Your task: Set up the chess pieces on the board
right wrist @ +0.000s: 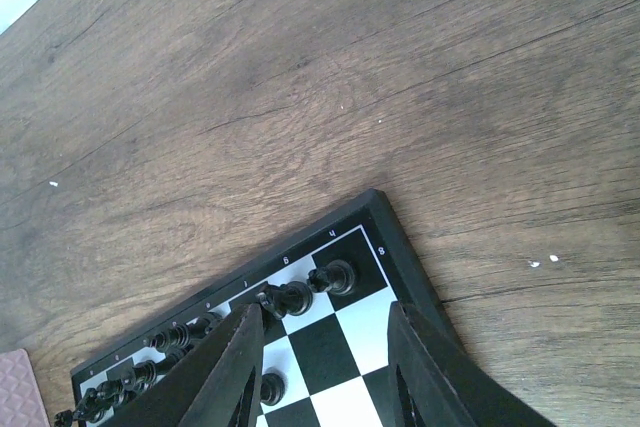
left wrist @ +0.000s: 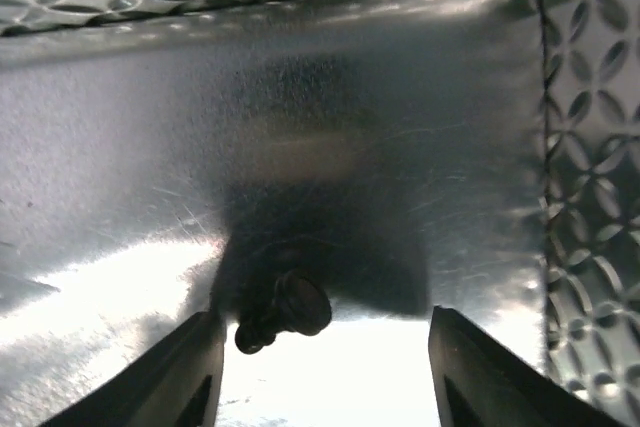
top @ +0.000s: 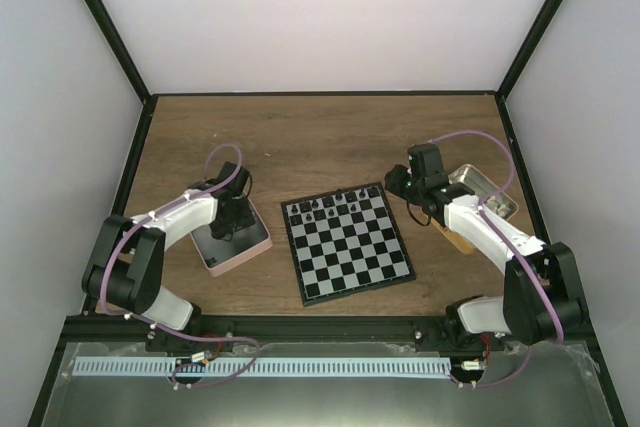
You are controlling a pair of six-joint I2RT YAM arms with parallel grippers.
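Note:
My left gripper is open inside the pink-rimmed metal tray (top: 241, 260), with a small dark chess piece (left wrist: 303, 303) lying on the bottom between and just beyond its fingertips. The chessboard (top: 350, 257) lies mid-table with several black pieces standing in its back rows, seen closer in the right wrist view, among them a piece (right wrist: 339, 276) on the corner square. My right gripper hangs over the table by the board's back right corner, its fingers apart with nothing visible between them.
A light metal tray (top: 483, 176) and a yellow tray (top: 455, 243) sit at the right, partly under the right arm. The table (top: 320, 137) is clear behind the board.

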